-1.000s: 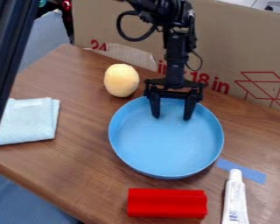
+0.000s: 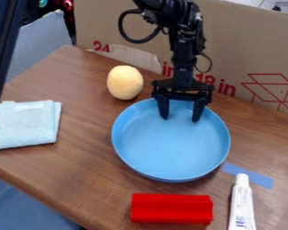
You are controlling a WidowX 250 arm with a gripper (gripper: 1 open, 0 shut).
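A black gripper (image 2: 180, 108) is lowered at the back rim of a blue plate (image 2: 171, 144), its two fingers apart and reaching into the plate. I see nothing clearly held between them, though the dark tips are small. The plate lies flat in the middle of the wooden table.
A pale yellow round object (image 2: 125, 83) sits behind-left of the plate. A folded light cloth (image 2: 24, 124) lies at left, a red block (image 2: 171, 207) in front, a white tube (image 2: 241, 205) and blue tape (image 2: 250, 175) at right. A cardboard box (image 2: 248, 72) stands behind.
The gripper has shifted very slightly at the plate's back rim; the other things look the same.
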